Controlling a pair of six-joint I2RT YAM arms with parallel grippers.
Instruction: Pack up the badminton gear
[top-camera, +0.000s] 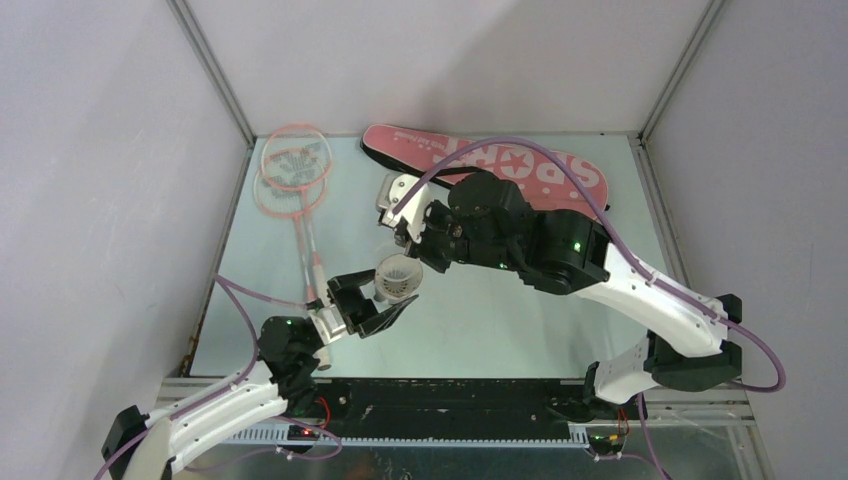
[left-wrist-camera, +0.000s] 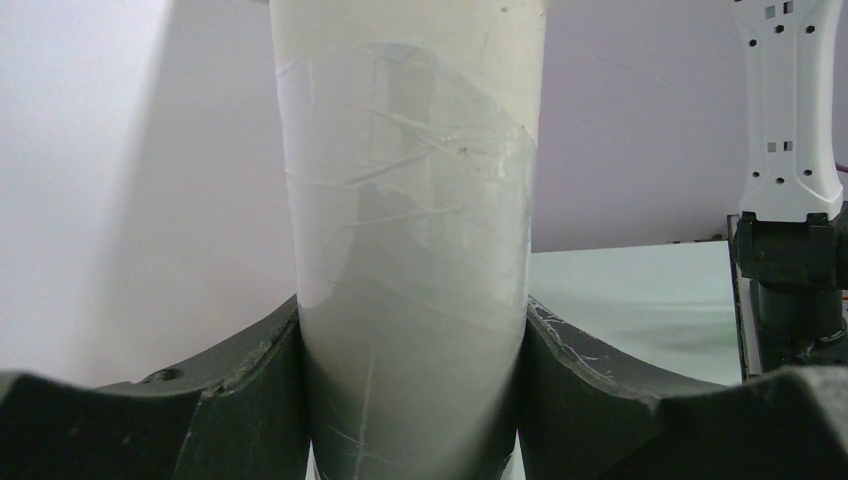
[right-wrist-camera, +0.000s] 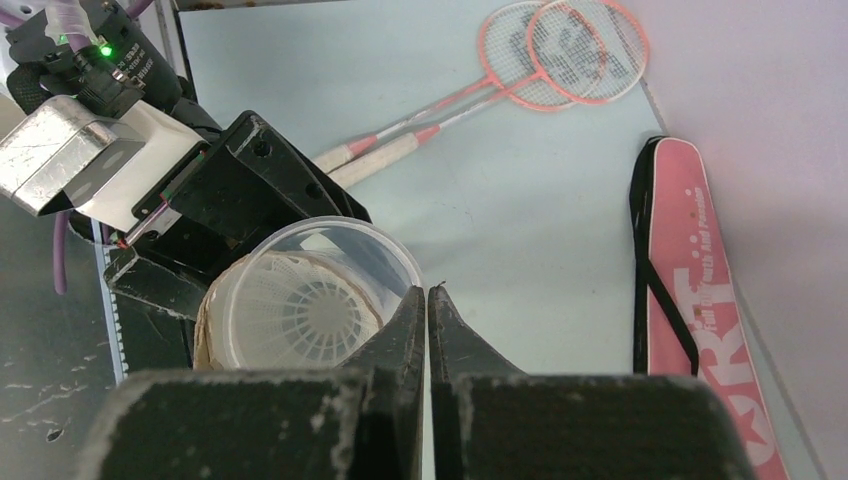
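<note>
My left gripper (top-camera: 390, 305) is shut on an upright shuttlecock tube (left-wrist-camera: 410, 200), pale with clear tape, which fills the middle of the left wrist view. From above, the tube's open top (top-camera: 398, 272) shows white netting inside, like a shuttlecock skirt (right-wrist-camera: 320, 318), within a clear rim. My right gripper is shut, its fingertips at that rim in the right wrist view, with the edge of the tube's clear lid pinched between them. Two pink rackets (top-camera: 298, 175) lie at the left. The pink racket bag (top-camera: 535, 180) lies along the back, partly behind the right arm.
The pale table (top-camera: 500, 330) is clear in the front middle and right, under and beside the right arm. Walls enclose it at the back and both sides, and a dark strip runs along the front edge.
</note>
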